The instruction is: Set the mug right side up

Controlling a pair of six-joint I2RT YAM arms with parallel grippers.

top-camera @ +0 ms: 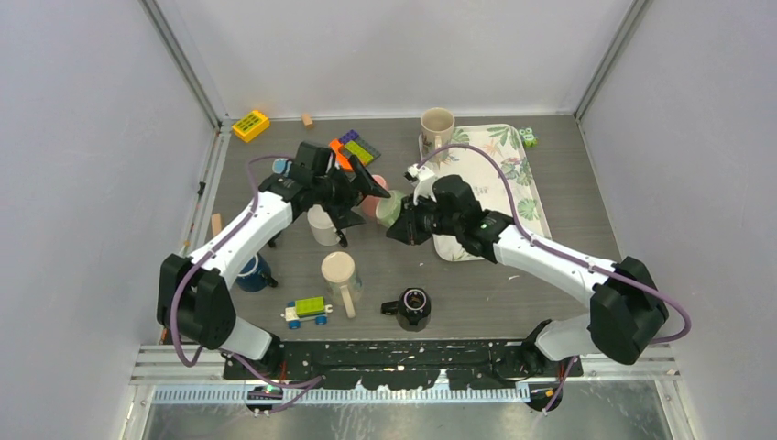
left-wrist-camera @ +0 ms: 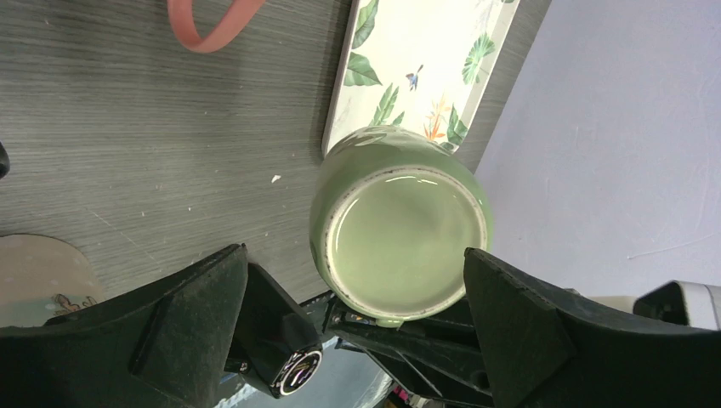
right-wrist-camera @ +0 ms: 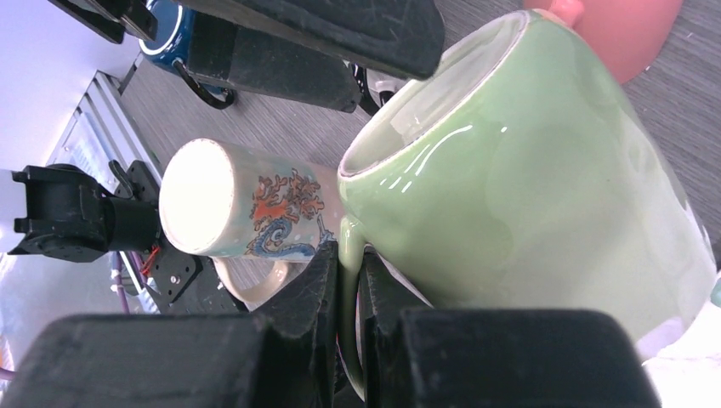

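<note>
A pale green mug (top-camera: 390, 208) is held in the air on its side, its base facing the left wrist camera (left-wrist-camera: 400, 238). My right gripper is shut on its handle, which runs down between the fingers. My left gripper stands open just beside the mug's base end, fingers on either side of the view, nothing held. In the top view the left gripper (top-camera: 371, 202) is at the mug's upper left.
A pink mug (right-wrist-camera: 629, 34) lies behind the green one. A patterned mug (top-camera: 339, 270), black mug (top-camera: 412, 307), blue mug (top-camera: 252, 275) and toy car (top-camera: 307, 312) are nearby. A floral tray (top-camera: 499, 183) with a beige mug (top-camera: 437, 124) is at the back right.
</note>
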